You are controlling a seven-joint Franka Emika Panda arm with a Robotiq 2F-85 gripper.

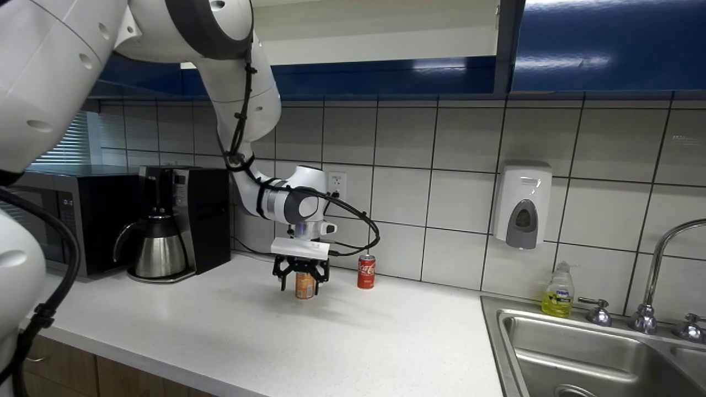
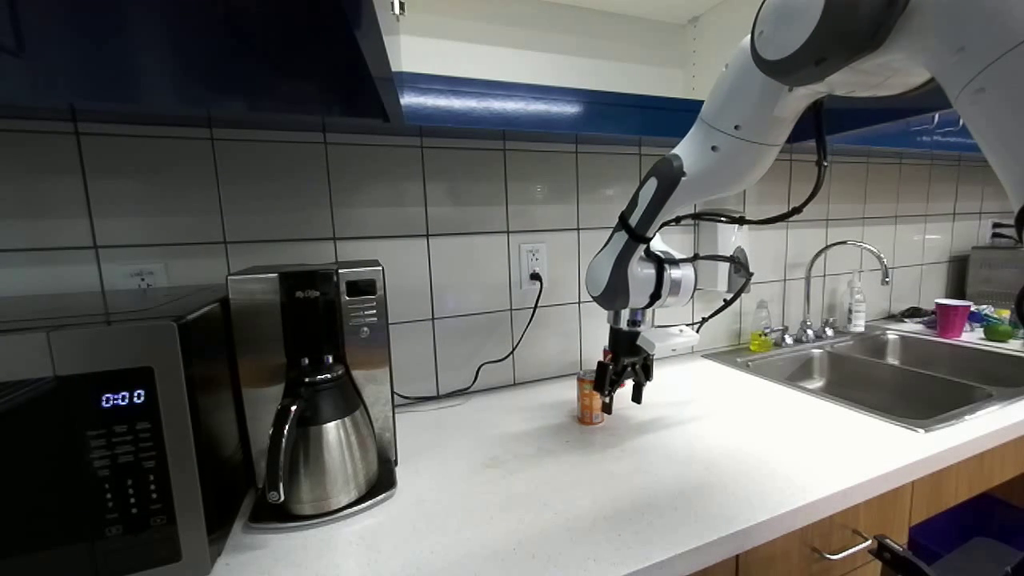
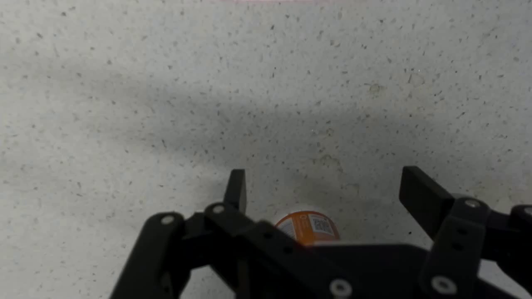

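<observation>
An orange can stands upright on the white counter, its upper part hidden by the gripper in exterior view 1. My gripper points down with its fingers spread, nothing held between them. From exterior view 2, the same can shows just left of the open gripper and partly behind a finger. At the bottom of the wrist view, the can's orange rim peeks out behind the gripper's black linkage, below the line of the fingertips. Farther right along the wall stands a red Coca-Cola can.
A coffee maker with a steel carafe and a microwave occupy the counter's left end. To the right lie the sink and a yellow soap bottle. Bare counter spreads across the front.
</observation>
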